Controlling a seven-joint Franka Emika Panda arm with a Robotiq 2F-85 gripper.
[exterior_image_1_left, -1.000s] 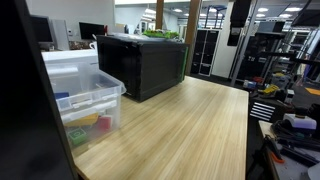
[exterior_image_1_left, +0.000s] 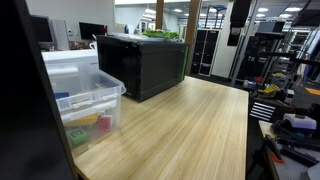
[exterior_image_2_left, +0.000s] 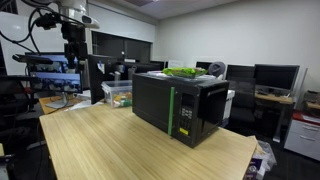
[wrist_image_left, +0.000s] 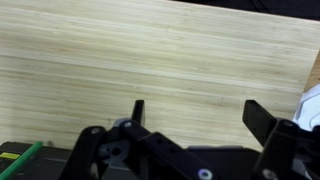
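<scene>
My gripper is open over the wooden table (wrist_image_left: 200, 60) in the wrist view, with only bare tabletop between its fingers. In exterior view 1 the gripper (exterior_image_1_left: 236, 36) hangs high above the far right part of the table, touching nothing. A black microwave (exterior_image_2_left: 188, 110) with a green strip on its front stands on the table, and green items (exterior_image_2_left: 184, 72) lie on its top. The clear plastic bin (exterior_image_1_left: 92, 104) beside it holds several coloured things.
The wide middle of the table (exterior_image_2_left: 100, 140) is clear. A green strip of the microwave (wrist_image_left: 22, 160) shows at the wrist view's lower left corner. At that view's right edge is a white object (wrist_image_left: 309, 108), partly cut off.
</scene>
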